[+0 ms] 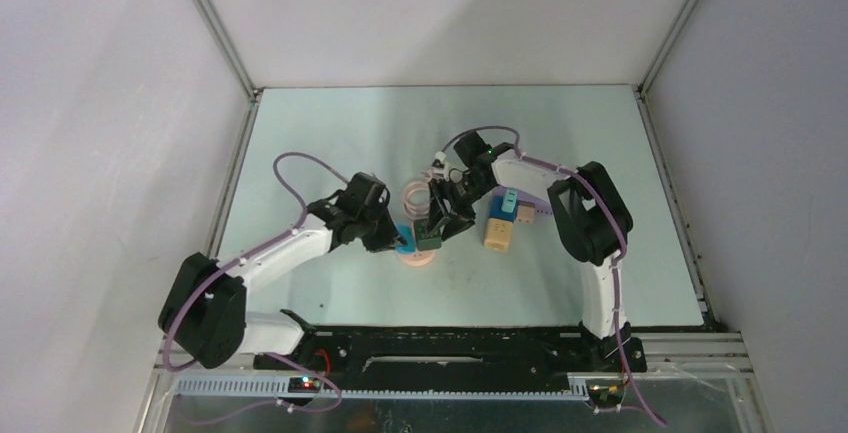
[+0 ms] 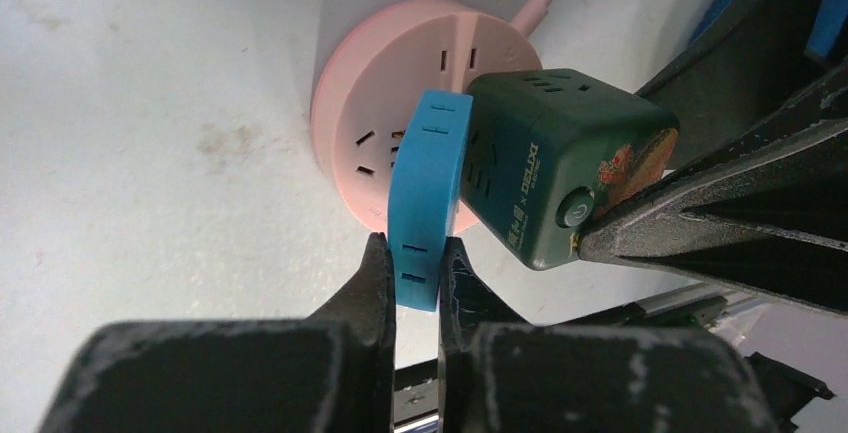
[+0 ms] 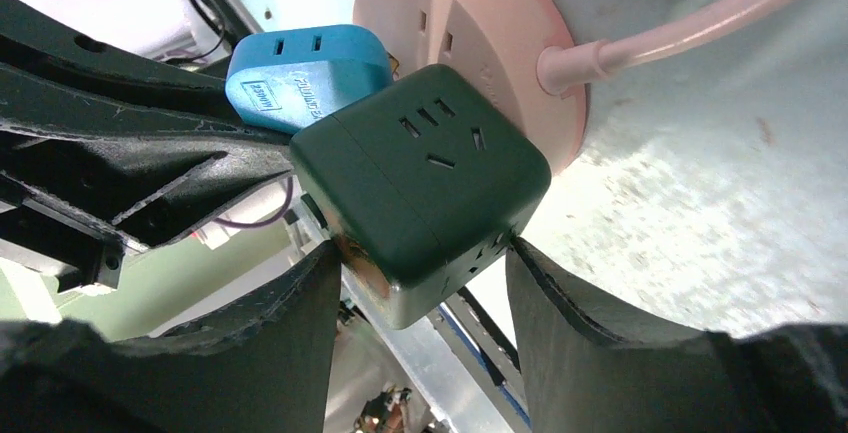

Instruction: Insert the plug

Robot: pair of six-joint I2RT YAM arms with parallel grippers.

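A pink round power strip [image 1: 417, 259] with sockets and a cable lies near the table's middle [image 2: 355, 83]. My left gripper is shut on a slim blue plug block [image 2: 428, 183], held over the sockets; whether its prongs are in cannot be seen. My right gripper is shut on a dark green cube plug [image 3: 420, 168], which sits against the strip's face right beside the blue block. Its prongs are hidden too.
Right of the grippers lie a tan block [image 1: 497, 235], a blue block [image 1: 501, 208] and other small blocks. A coil of pink cable [image 1: 410, 189] is behind the strip. The table's left side is clear.
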